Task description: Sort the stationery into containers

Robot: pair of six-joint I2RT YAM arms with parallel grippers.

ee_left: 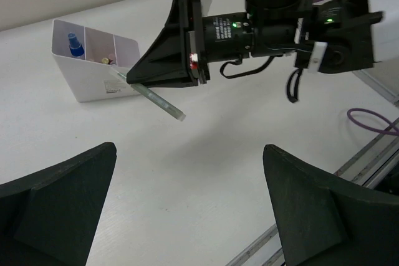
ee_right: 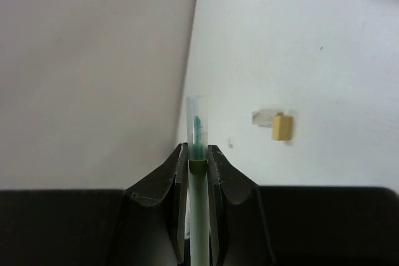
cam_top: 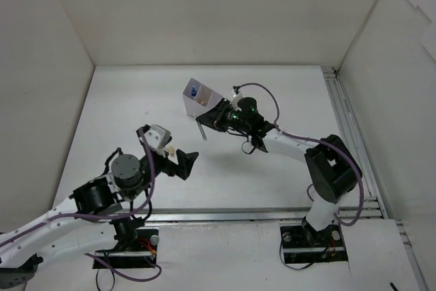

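Note:
My right gripper is shut on a slim pale-green pen (ee_right: 199, 210) with a clear cap, held tilted just in front of the white divided container (ee_left: 93, 82). That container holds a blue item (ee_left: 76, 47) in one compartment and small items in another. My left gripper (cam_top: 178, 163) stands open, nothing between its fingers, lower left of the right one. A yellow block (ee_right: 282, 127) and a pale block (ee_right: 264, 117) lie on the table, partly behind the left arm in the top view.
The white table (cam_top: 286, 86) is clear at the back left, back right and right. Metal rails (cam_top: 231, 216) run along its front and right edges, and walls enclose it.

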